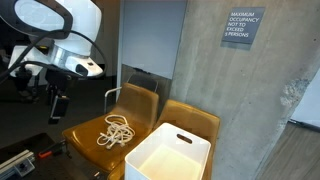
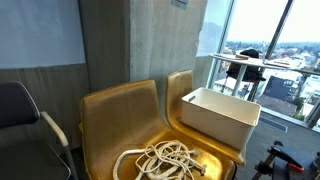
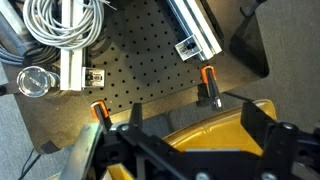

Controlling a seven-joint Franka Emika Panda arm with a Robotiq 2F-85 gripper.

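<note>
A pale rope point(image 1: 116, 131) lies in a loose heap on the seat of a tan chair point(image 1: 135, 103); exterior view 2 shows the coiled rope point(image 2: 168, 160) close up. Beside it, a white bin point(image 1: 168, 155) stands on the second tan chair, and the part of its inside that shows looks empty. My gripper is open, its dark fingers wide apart at the bottom of the wrist view, nothing between them. It is high at the left in exterior view 1, well apart from rope and bin.
Below the wrist camera is a perforated base plate point(image 3: 150, 65) with coiled cable point(image 3: 72, 22) and metal brackets. A dark chair point(image 2: 32, 130) stands left of the tan ones. A concrete wall point(image 1: 245, 90) rises behind them.
</note>
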